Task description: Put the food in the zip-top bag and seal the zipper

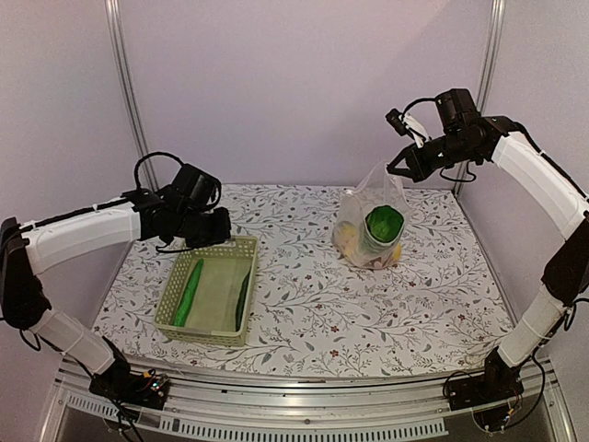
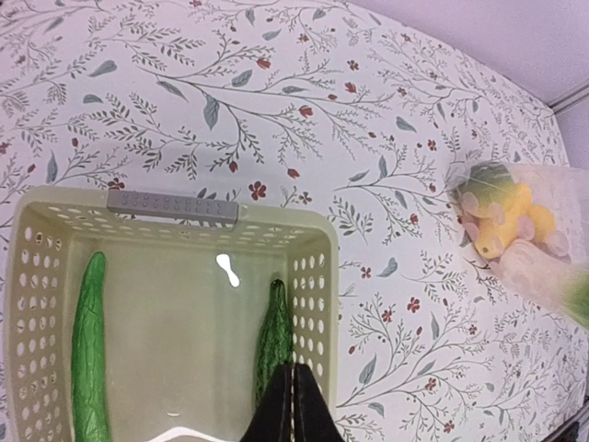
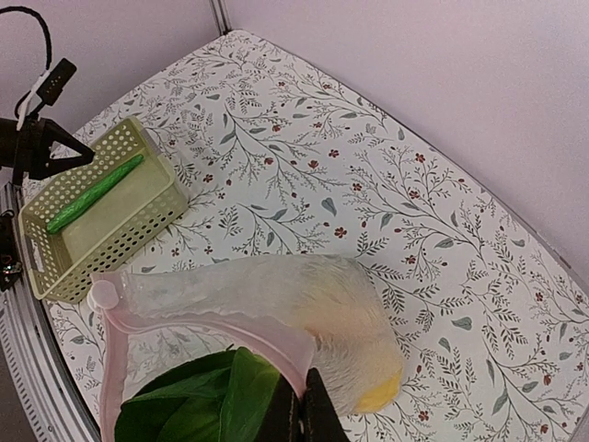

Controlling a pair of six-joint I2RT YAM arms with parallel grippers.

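Note:
The clear zip top bag (image 1: 372,198) stands mouth-up right of centre, a leafy green vegetable (image 1: 384,224) inside near its opening and yellow food (image 2: 504,221) lower down. The bag's pinkish rim (image 3: 216,324) runs into my right gripper, which is shut on it. Two long green vegetables remain in the basket: a bright cucumber (image 1: 189,293) along its left side and a darker, bumpy one (image 1: 242,301) against the right wall. My left gripper is shut above the basket, nothing visible between its fingers; in its wrist view the tips overlap the dark vegetable.
The pale perforated basket (image 1: 202,334) sits at the left of the table. Patterned tabletop (image 1: 299,276) lies bare between basket and bag. Walls bound the back and both sides.

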